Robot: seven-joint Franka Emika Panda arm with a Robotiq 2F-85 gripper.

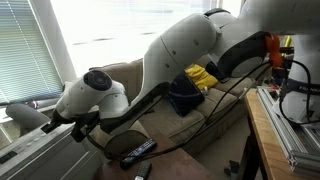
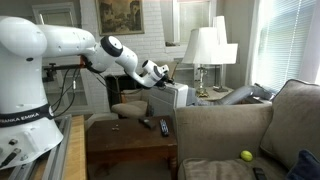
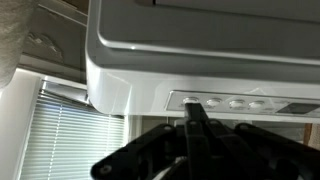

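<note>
A white appliance (image 3: 130, 75) with a rounded edge fills much of the wrist view. Along its side runs a panel with several round buttons (image 3: 236, 103) and a small dark window (image 3: 298, 109). My gripper is shut, with nothing visible between its fingers. The fingertips lie over the panel near its left-hand buttons; whether they touch one cannot be told. In exterior view 1 the gripper (image 1: 62, 127) is at the top of the white appliance (image 1: 55, 158). Exterior view 2 shows the appliance (image 2: 170, 98) small, below the far end of the arm.
Two dark remotes, one long (image 1: 138, 152) and one smaller (image 1: 143, 171), lie on the brown table (image 1: 178, 166). Behind the arm is a beige sofa (image 1: 215, 118) with a dark blue cushion (image 1: 184, 94). Lamps (image 2: 203, 45) stand beyond the appliance in exterior view 2.
</note>
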